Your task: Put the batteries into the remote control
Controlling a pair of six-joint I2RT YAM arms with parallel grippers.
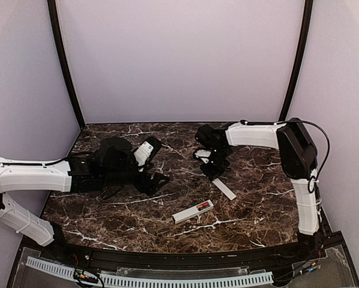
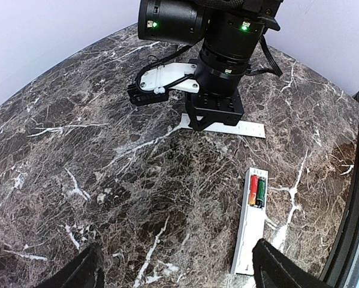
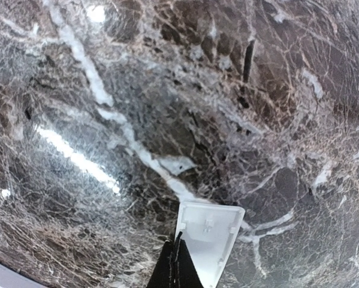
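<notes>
The white remote control (image 1: 185,215) lies on the marble table, its compartment exposed. Inside sit a red battery (image 2: 253,191) and a green battery (image 2: 261,193), side by side. A long white battery cover (image 1: 225,189) rests on the table beyond the remote, its hollow side up. At its near-arm end, my right gripper is shut with the cover's thin edge between its fingers, the rest extending to their right. My left gripper is open and empty, held left of the remote.
Most of the dark marble table (image 1: 125,222) is bare, with free room at the back and front left. A black rail (image 1: 185,255) runs along the front edge. Pale walls (image 1: 179,60) enclose the back and sides.
</notes>
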